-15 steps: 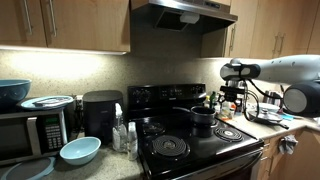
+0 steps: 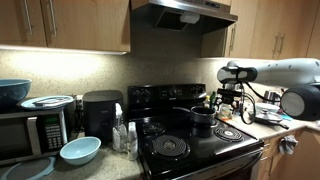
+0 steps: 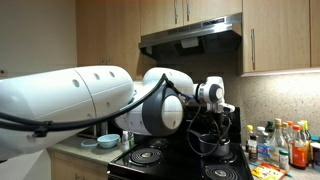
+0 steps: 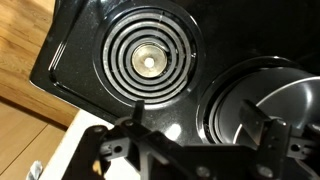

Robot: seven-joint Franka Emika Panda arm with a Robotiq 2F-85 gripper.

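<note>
My gripper is open above the stove, its two black fingers far apart with nothing visible between them. In the wrist view, a coil burner (image 4: 150,59) lies bare at upper left, and a dark pot (image 4: 290,108) shows at the right, partly hidden by a finger. Exterior view 1 has the pot (image 2: 203,116) on the black stove (image 2: 195,148), left of the arm's hand (image 2: 231,75). From the other side, the white wrist (image 3: 212,92) hangs over the stove's right part.
Bottles and jars (image 3: 282,145) crowd the counter right of the stove. A light-blue bowl (image 2: 80,151) and spray bottle (image 2: 119,130) stand to its left. The range hood (image 2: 185,15) juts out overhead. Front burners (image 2: 170,147) are clear.
My hand has shifted slightly left toward the pot and sits a little lower. The pot and the counter objects look unmoved.
</note>
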